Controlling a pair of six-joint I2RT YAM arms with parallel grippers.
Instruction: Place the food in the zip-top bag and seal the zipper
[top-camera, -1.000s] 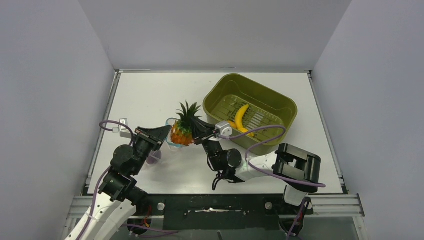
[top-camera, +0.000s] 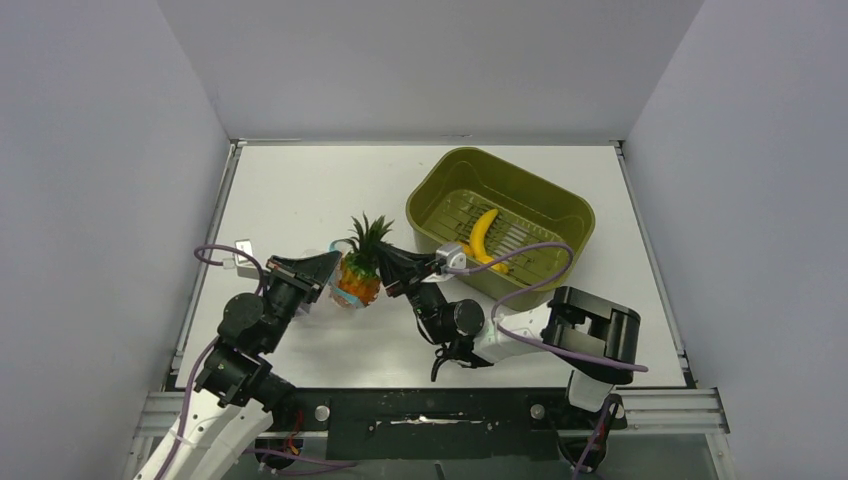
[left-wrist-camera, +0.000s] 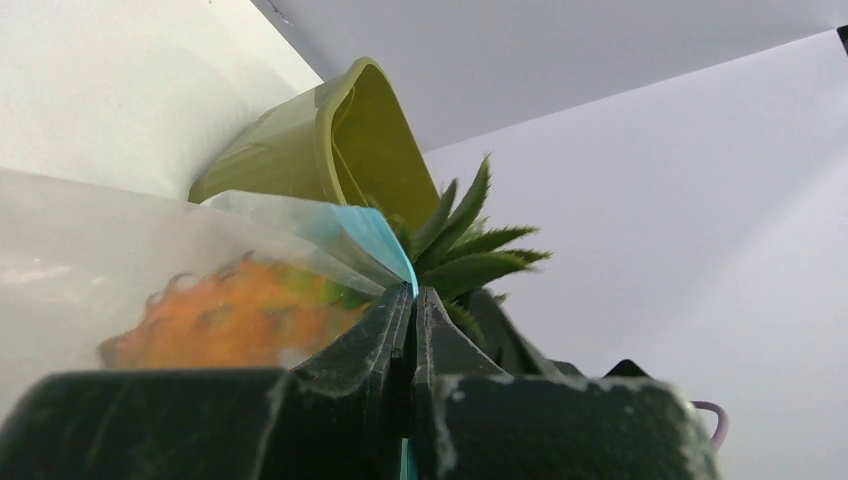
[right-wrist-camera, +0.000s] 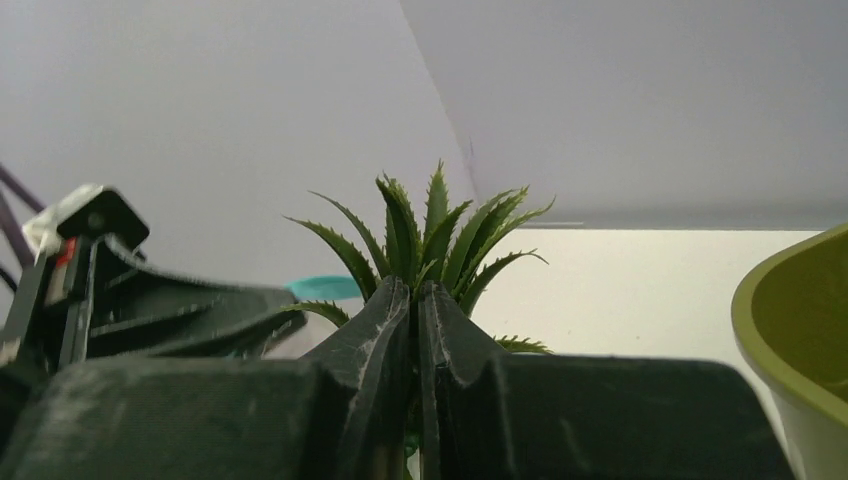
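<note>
Between my two arms in the top view is a toy pineapple (top-camera: 357, 277) with green leaves. My right gripper (top-camera: 385, 275) is shut on its leafy crown (right-wrist-camera: 437, 235), seen close up in the right wrist view. Through the clear zip bag (left-wrist-camera: 90, 240) the orange pineapple body (left-wrist-camera: 225, 318) shows, while the leaves (left-wrist-camera: 478, 245) stick out past the blue zip edge (left-wrist-camera: 378, 235). My left gripper is shut with the bag's thin blue rim at its fingertips. The bag's bottom is hidden behind the left arm in the top view.
An olive-green basket (top-camera: 575, 200) stands at the back right of the white table. Inside it lies a yellow banana (top-camera: 481, 232) with other yellow food beside it. Bare table (top-camera: 310, 190) is open at the back left.
The right gripper and pineapple came slightly left over the last second. The pineapple is now lower and further left, its body within the bag's mouth. My left gripper has barely moved.
</note>
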